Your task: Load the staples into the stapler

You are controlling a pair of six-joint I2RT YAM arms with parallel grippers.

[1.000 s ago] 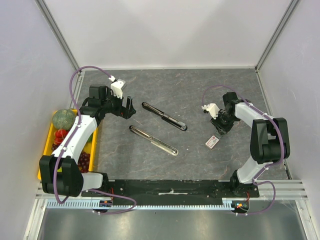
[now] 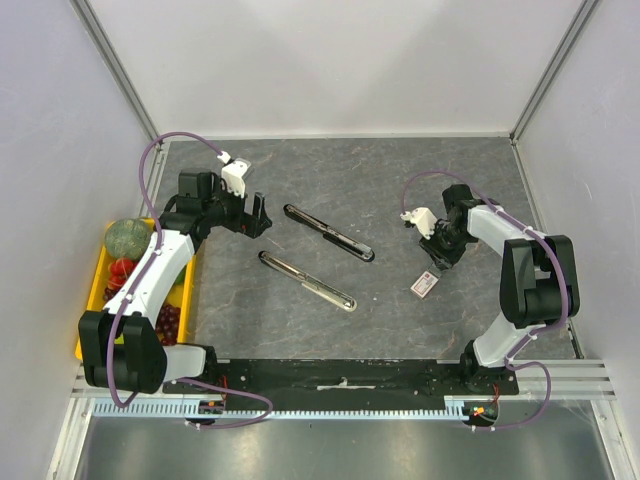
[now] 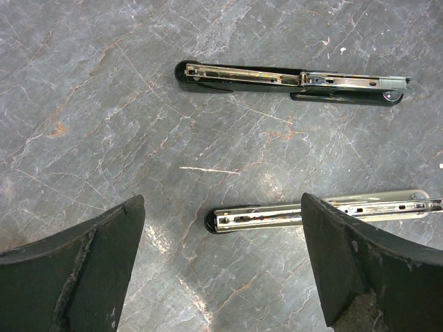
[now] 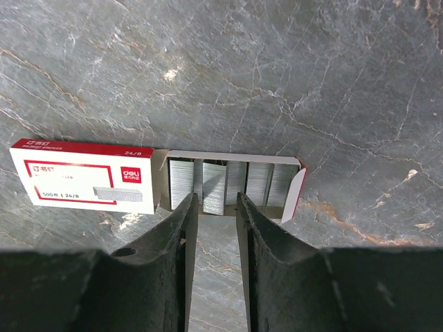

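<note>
Two open staplers, a dark one (image 3: 239,79) and a pale one (image 3: 381,205), lie side by side, their metal channels facing up. Beyond them on the left, my left gripper (image 2: 260,215) stands open and empty. An opened red-and-white staple box (image 4: 90,176) rests under my right gripper; its tray holds several silver strips. One staple strip (image 4: 214,185) sits slightly askew in the tray, appearing between the right fingertips. Those fingers are narrowly parted, table visible through the gap behind them. Whether they touch the strip cannot be made out.
A yellow basket (image 2: 187,310) of fruit stands at the far left beside the left arm. Bare grey tabletop (image 2: 390,200) separates the staplers from the staple box. White walls close off the back and sides.
The right gripper has shifted very slightly at the staple box. My left arm and both staplers are still.
</note>
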